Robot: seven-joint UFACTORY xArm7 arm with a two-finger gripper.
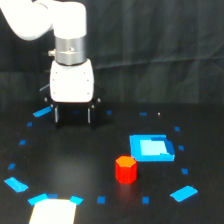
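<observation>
A red block with a lighter top (pixel 126 170) stands on the dark table, right of centre and toward the front. Just behind it and to the right lies a blue square frame or shallow tray (pixel 135 148) with a pale blue-white inside. My gripper (pixel 73 116) hangs at the upper left, well away from both. Its two dark fingers are spread apart, and nothing shows between them.
A pale, cream-coloured item (pixel 52 212) is cut off by the bottom edge at the left. Blue tape strips (pixel 183 194) and small blue squares mark the dark table.
</observation>
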